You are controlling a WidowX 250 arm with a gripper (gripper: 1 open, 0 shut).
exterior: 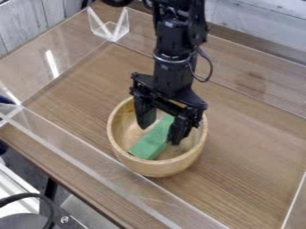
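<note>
My black gripper [163, 120] is low over a round wooden bowl [157, 159] in the camera view, its open fingers reaching down into it. A green elongated block [150, 141] lies diagonally inside the bowl, its upper end between or just under the fingers. Whether the fingers touch the block I cannot tell.
A small white wire-like holder [109, 25] stands at the upper left on the wooden table [239, 170]. The right side of the table is clear. Dark cables lie at the lower left edge.
</note>
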